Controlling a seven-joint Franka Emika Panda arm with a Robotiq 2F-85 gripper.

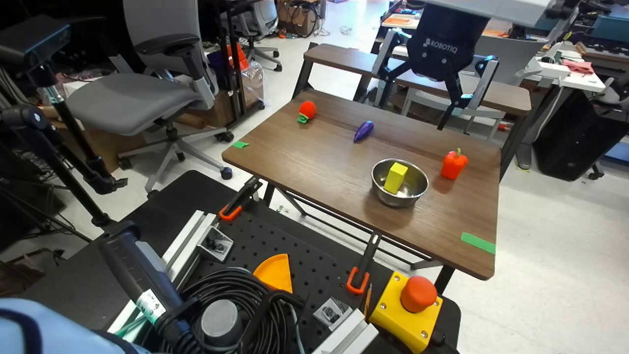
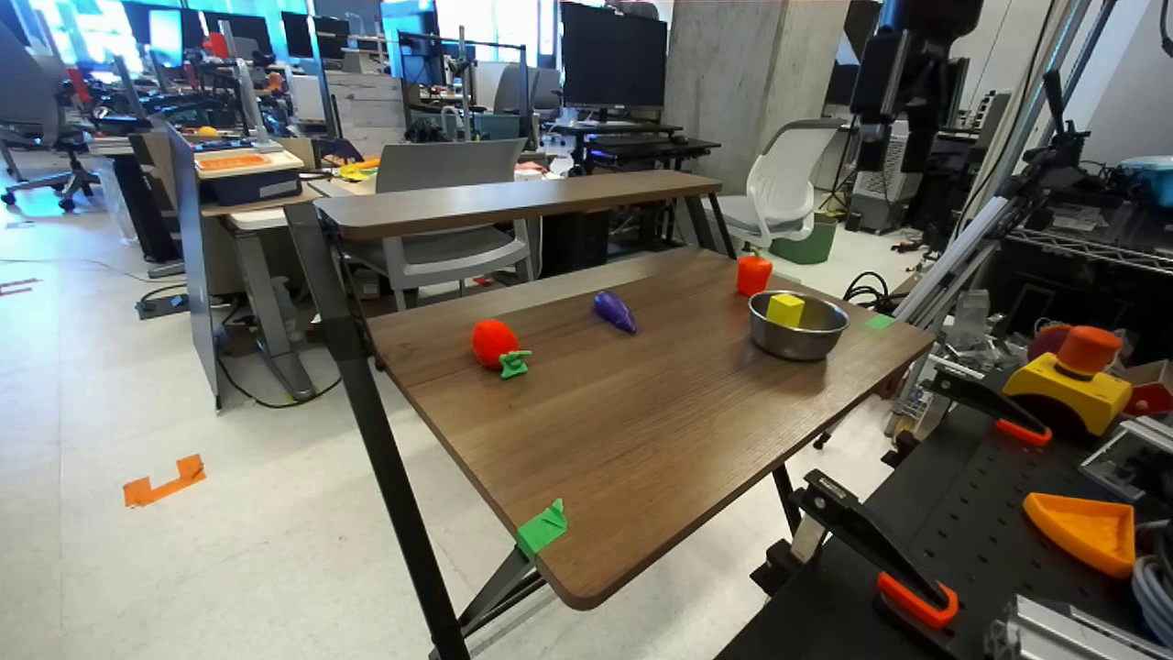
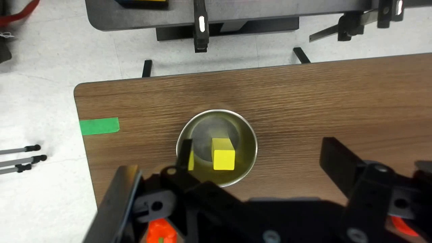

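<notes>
My gripper (image 1: pixel 416 115) hangs high above the table, its fingers spread wide and nothing between them; in the wrist view the open gripper frames the bowl from above. A yellow block (image 1: pixel 395 177) leans upright inside the steel bowl (image 1: pixel 419 192), poking over the rim. To the bowl's right in exterior view 1 stands an orange-red pepper (image 1: pixel 452 165). The purple eggplant (image 1: pixel 363 130) lies near the table's back middle. A red tomato-like toy with a green top (image 1: pixel 306 110) rests at the far left corner.
A raised shelf (image 1: pixel 359 62) runs along the table's back edge. Strips of green tape (image 1: pixel 478 242) mark the front corners. Clamps (image 1: pixel 364 264) and a red stop button (image 1: pixel 418 293) sit on the black bench in front. The tabletop's left front is clear.
</notes>
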